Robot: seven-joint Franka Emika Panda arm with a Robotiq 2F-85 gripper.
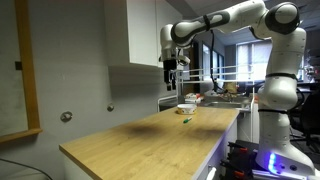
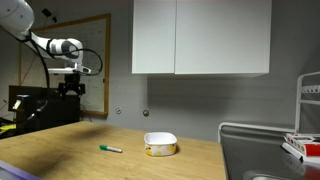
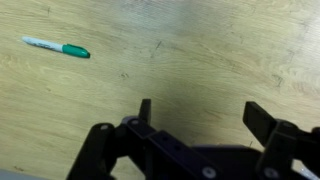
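A green-capped marker [image 3: 58, 47] with a pale barrel lies flat on the wooden counter at the upper left of the wrist view. It also shows as a small green marker [image 2: 110, 149] in exterior view 2 and a green marker [image 1: 187, 121] in exterior view 1. My gripper is open, its fingers wide apart with only bare wood visible between them. In exterior view 1 the gripper [image 1: 169, 84] hangs high above the counter, pointing down. A white container [image 2: 160, 143] with a tan lower part stands on the counter beyond the marker.
The wooden counter [image 1: 135, 147] is mostly clear. White cabinets [image 2: 200, 45] hang on the wall above it. A sink [image 2: 270, 176] and a rack holding a red-and-white item [image 2: 302, 146] are at the right of exterior view 2.
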